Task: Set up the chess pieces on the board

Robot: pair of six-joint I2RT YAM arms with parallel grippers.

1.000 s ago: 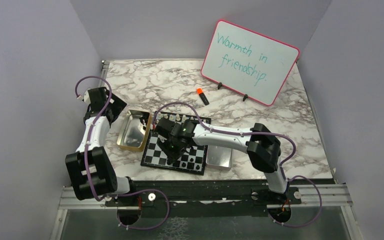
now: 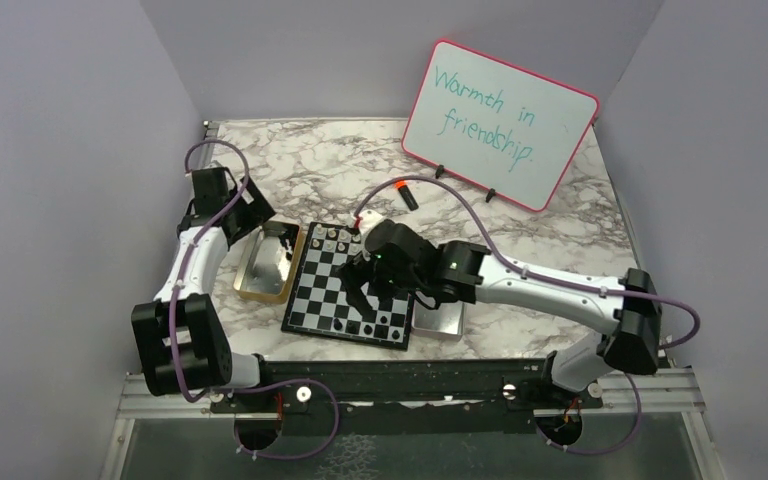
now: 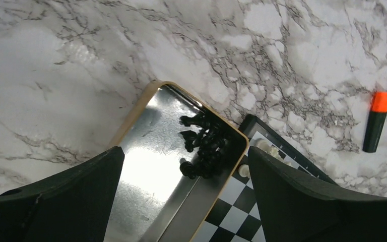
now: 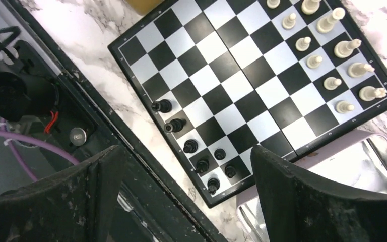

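Note:
White pieces (image 4: 346, 48) stand in two rows along one side of the chessboard (image 4: 209, 75). On the opposite side are several black pieces (image 4: 190, 146), most in the edge row, with two in the row in front. More black pieces (image 3: 201, 143) lie heaped at the far end of a gold-rimmed tray (image 3: 135, 112), left of the board. Past that tray's far left side, my left gripper (image 2: 257, 197) is open and empty. My right gripper hangs over the board, also open, with black pieces visible below the gap between its fingers.
A second tray (image 4: 332, 171) borders the board's right side and looks empty where visible. An orange-and-black marker (image 2: 406, 195) lies behind the board, with a whiteboard (image 2: 500, 125) at the back right. Marble table (image 2: 310, 150) is bare at the back left.
My right arm has lifted and drawn back to the right, its gripper now higher over the board. The left gripper has shifted slightly right, toward the gold-rimmed tray.

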